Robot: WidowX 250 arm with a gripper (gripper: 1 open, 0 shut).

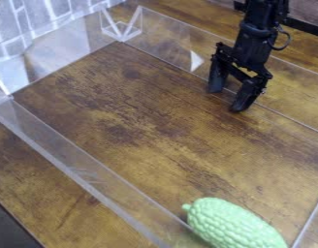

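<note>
The black arm reaches down from the top right, its gripper (231, 92) low over the wooden floor of a clear-walled enclosure, close to the far right wall. Its two dark fingers appear spread apart; whether anything small is between them is too dark to tell. A pale green bumpy object, shaped like a corn cob or gourd (233, 223), lies at the bottom right, well apart from the gripper.
Transparent walls (71, 150) border the wooden surface (123, 116). The middle and left of the enclosure are clear. A white tiled or cloth area (32, 29) is beyond the top left corner.
</note>
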